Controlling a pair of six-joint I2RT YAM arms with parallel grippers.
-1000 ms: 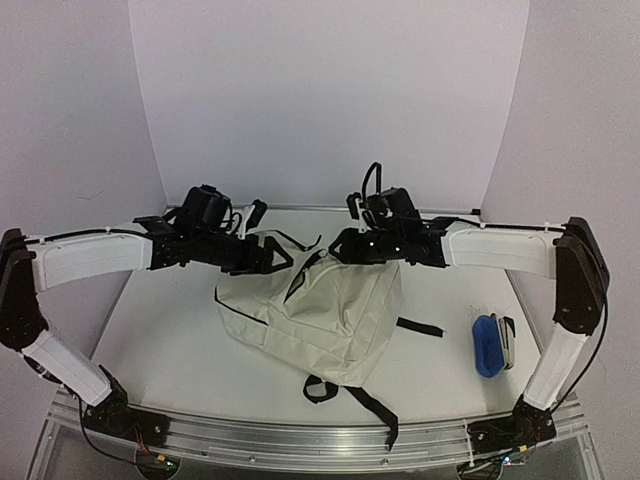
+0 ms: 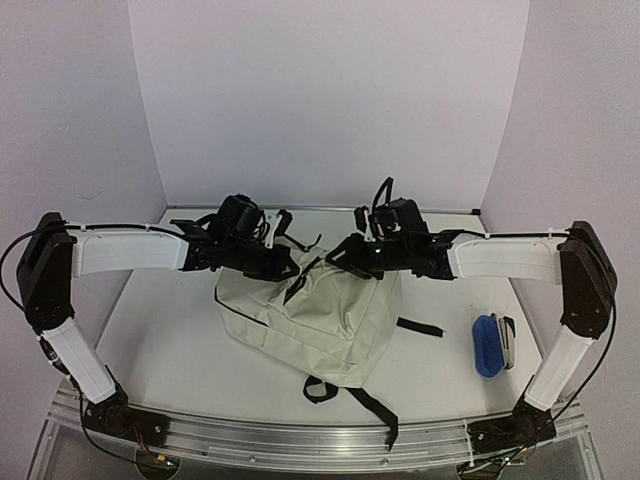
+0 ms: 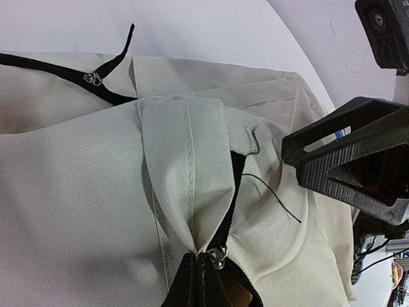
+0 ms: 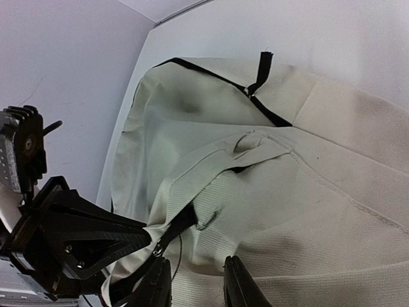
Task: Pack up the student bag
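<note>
A cream cloth bag (image 2: 318, 320) with black zippers lies on the table, its opening between my two arms. My left gripper is shut at the opening, and folds of the bag's pale cloth (image 3: 190, 166) run together into its fingertips. Beside it a metal zipper pull (image 3: 218, 257) shows on the black zipper edge. Over the right part of the bag, my right gripper stands open, its two fingers apart with no object between them. What lies inside the bag is mostly hidden.
On the table's right side a blue case (image 2: 487, 346) stands against a small light-coloured book-like item (image 2: 507, 342). Black straps (image 2: 378, 408) trail from the bag toward the front rail. Both the left and far back table areas are clear.
My left gripper has come rightward and a little lower, onto the bag's opening. The right gripper has sunk slightly toward the bag. The bag has barely shifted.
</note>
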